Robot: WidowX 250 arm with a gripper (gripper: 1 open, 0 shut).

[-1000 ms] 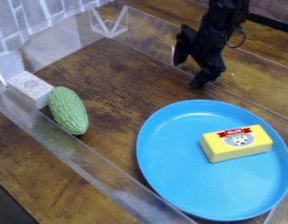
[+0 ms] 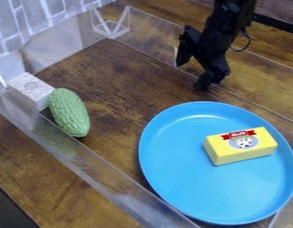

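The black robot gripper [image 2: 199, 64] hangs open at the top right, beside the clear tray wall, above bare wood. A blue plate [image 2: 184, 191] fills the lower right, with a yellow butter box [image 2: 241, 145] on it. At the left lie a green bumpy melon-like vegetable [image 2: 69, 112] and a white speckled block [image 2: 28, 89].
A clear plastic tray wall [image 2: 101, 178] runs around the wooden surface [image 2: 113, 80]. A light cloth or curtain [image 2: 36, 22] is at the top left. The middle of the wood is clear.
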